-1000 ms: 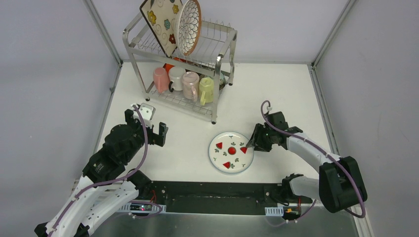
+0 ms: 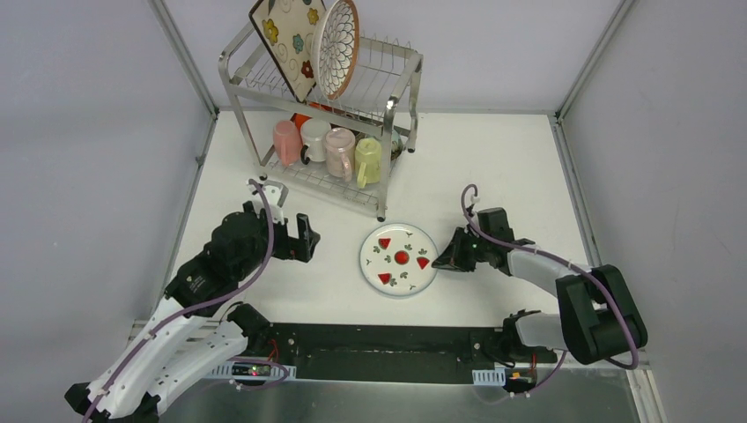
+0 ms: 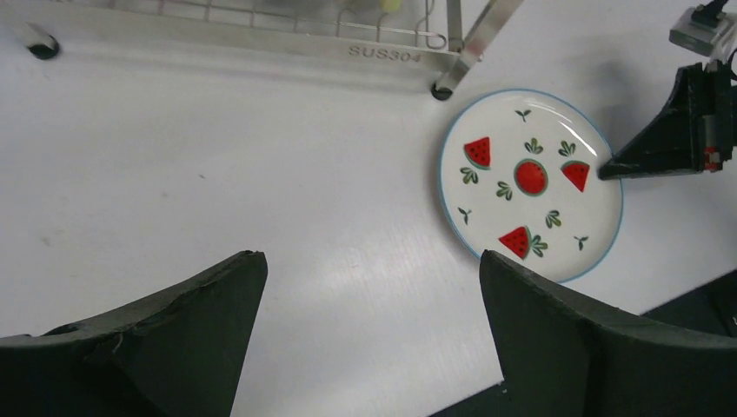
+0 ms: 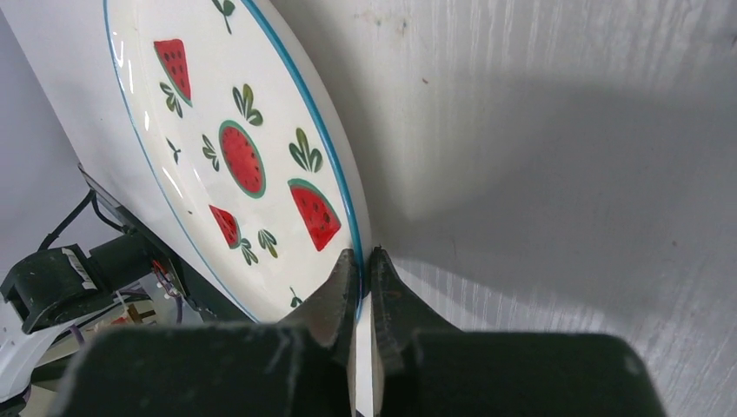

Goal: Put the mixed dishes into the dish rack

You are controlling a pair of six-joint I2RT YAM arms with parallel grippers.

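Observation:
A white plate (image 2: 399, 238) with a blue rim and watermelon prints lies on the table, in front of the dish rack. My right gripper is shut on the plate's rim at its right side, one finger on each face of the edge. To the left of the plate, over bare table, my left gripper stands wide open with nothing between its fingers. The metal dish rack (image 2: 398, 88) has two tiers; its upper one holds a square floral plate (image 2: 284, 40) and a round brown-rimmed plate (image 2: 338, 51).
On the rack's lower tier stand a pink mug (image 2: 286, 143), a white mug (image 2: 315, 138), a pale pink mug (image 2: 339, 152) and a green mug (image 2: 368, 159). Upper slots to the right look empty. Clear table lies right of the rack and between the left gripper and plate.
The right gripper has gone from open around the rim to shut on it. The plate has shifted left and slightly away from the front edge. My left gripper has moved right, towards the plate, still open.

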